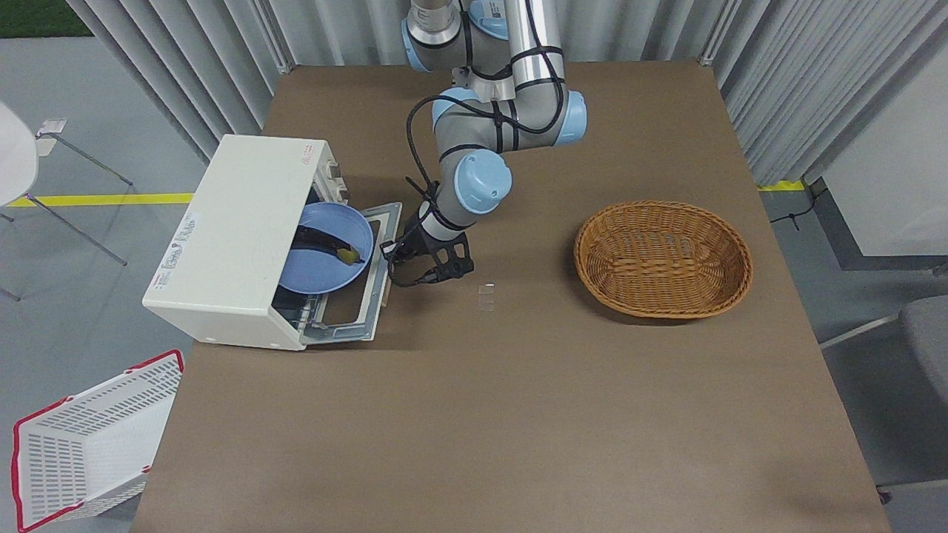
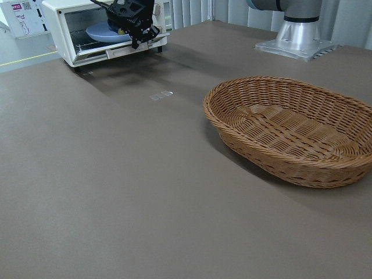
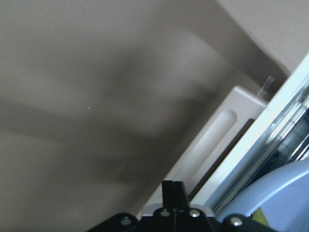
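Note:
The white oven (image 1: 231, 240) stands on the left with its door (image 1: 386, 226) lowered. Inside, partly out on the door, rests a blue plate (image 1: 324, 275) with an eggplant (image 1: 324, 241). My gripper is at the door's outer edge, fingers together over the white handle (image 3: 217, 130); whether it touches the handle is unclear. Nothing shows between the fingers.
A wicker basket (image 1: 662, 257) sits on the right of the brown table (image 1: 533, 409). The table's front and middle are clear. A white plastic basket (image 1: 93, 444) is on the floor at the lower left.

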